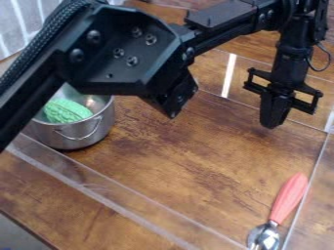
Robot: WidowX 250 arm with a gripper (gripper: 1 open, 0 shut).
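A steel pot [81, 130] with a green bumpy object [62, 112] inside sits at the left, partly hidden behind a large black arm body that fills the upper left. An ice cream scoop with a red handle [290, 197] lies at the lower right. The gripper's fingertips can be made out at the upper right, below the black housing.
The robot's black gripper hangs at the upper right with a cable. Clear plastic edges and strips border the wooden surface [177, 176], whose middle is free.
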